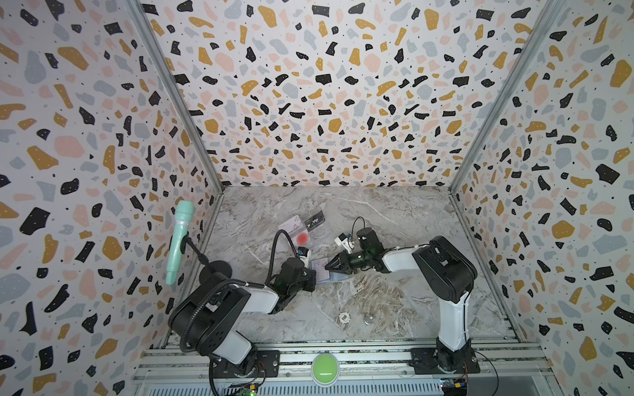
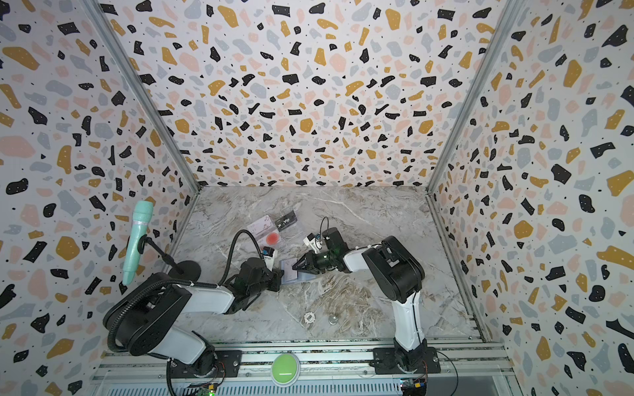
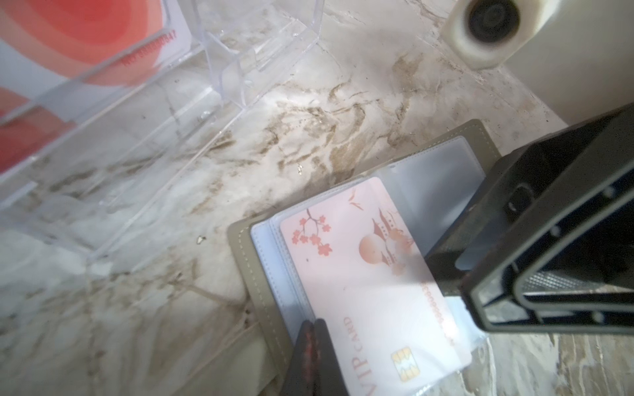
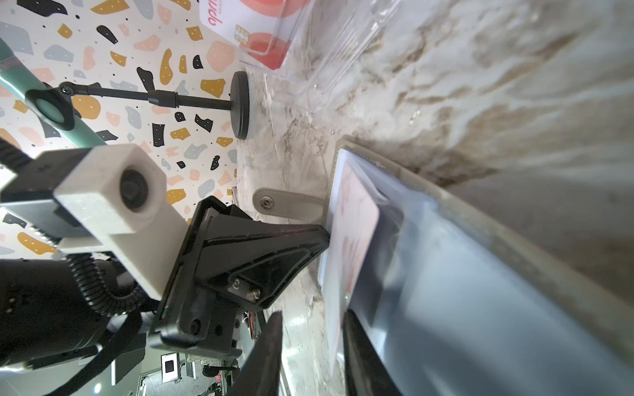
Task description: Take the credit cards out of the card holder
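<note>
The card holder (image 3: 261, 283) lies open on the table, with a beige cover and translucent sleeves. A pink VIP card rests in or on its left sleeve, its right edge raised from the holder in the right wrist view. My left gripper is shut at the card's left side, over the holder's edge; nothing shows between its fingertips. My right gripper stands part open at the card's raised edge. That edge runs down between its fingers, which are apart from each other. Whether either finger touches the card, I cannot tell.
Behind the holder stands a clear acrylic stand (image 3: 228, 85) with a red-and-white card (image 3: 92, 39) in it. A grey card (image 1: 315, 221) lies farther back. A teal microphone (image 1: 178, 241) stands at left on a black stand. Small round items (image 1: 344, 318) lie near the front; table right is free.
</note>
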